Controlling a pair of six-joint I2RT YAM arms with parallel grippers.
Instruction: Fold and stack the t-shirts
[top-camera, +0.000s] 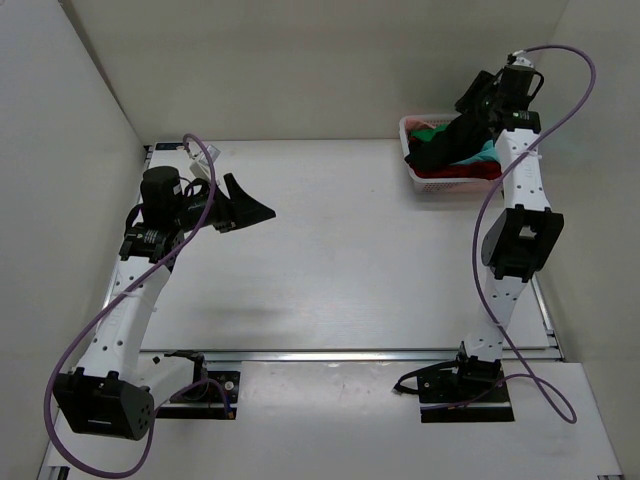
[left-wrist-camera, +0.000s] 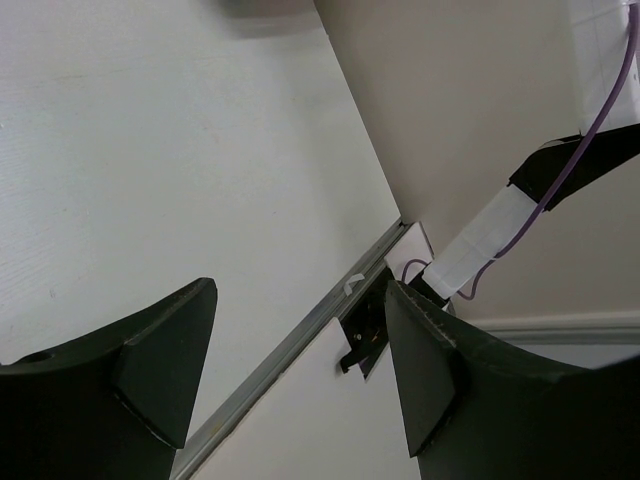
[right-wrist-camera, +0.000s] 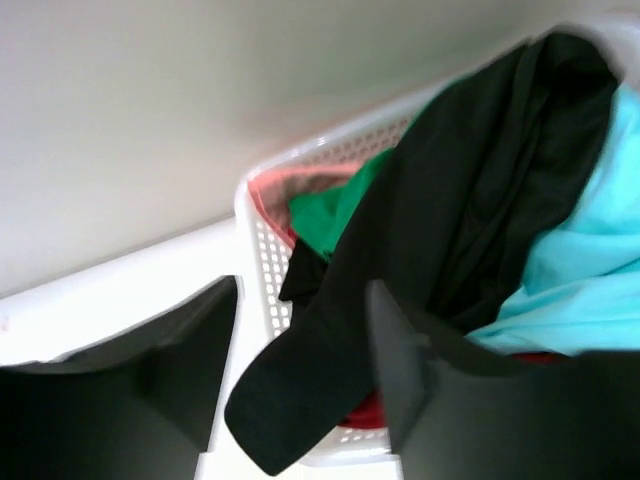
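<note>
A white basket (top-camera: 450, 186) at the back right holds heaped shirts. On top lies a black shirt (top-camera: 440, 150), seen in the right wrist view as a long dark strip (right-wrist-camera: 430, 220) across the heap and up over the far rim. Around it show green cloth (right-wrist-camera: 322, 212), pink cloth (right-wrist-camera: 275, 190), turquoise cloth (right-wrist-camera: 590, 270) and red cloth (top-camera: 470, 171). My right gripper is above the basket, fingers apart, with the black shirt behind the gap. Over the table's left side, my left gripper (top-camera: 252, 208) stands open and empty.
The white table (top-camera: 340, 240) is bare across its middle. Walls stand close behind and to the right of the basket. A metal rail (top-camera: 330, 355) runs along the front edge. Purple cables (top-camera: 475, 230) loop beside both arms.
</note>
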